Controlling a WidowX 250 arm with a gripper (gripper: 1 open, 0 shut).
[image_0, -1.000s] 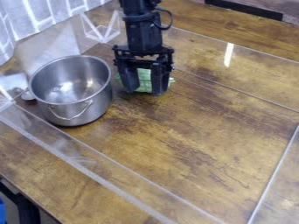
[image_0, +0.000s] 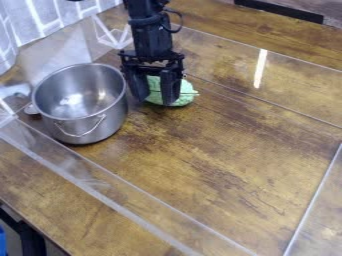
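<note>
My black gripper (image_0: 152, 78) hangs from the top centre of the camera view, right of a large steel pot (image_0: 79, 101). A light green cloth-like object (image_0: 178, 92) lies on the wooden table under and behind the gripper, partly hidden by it. Whether the fingers are open or shut on it is unclear.
The wooden table (image_0: 227, 170) is clear to the right and in front. A pale sheer fabric (image_0: 40, 30) is at the back left. Transparent strips or edges run along the table's sides.
The gripper has shifted slightly left and back. The green object looks a little changed in shape, with more of it visible. The pot is unmoved.
</note>
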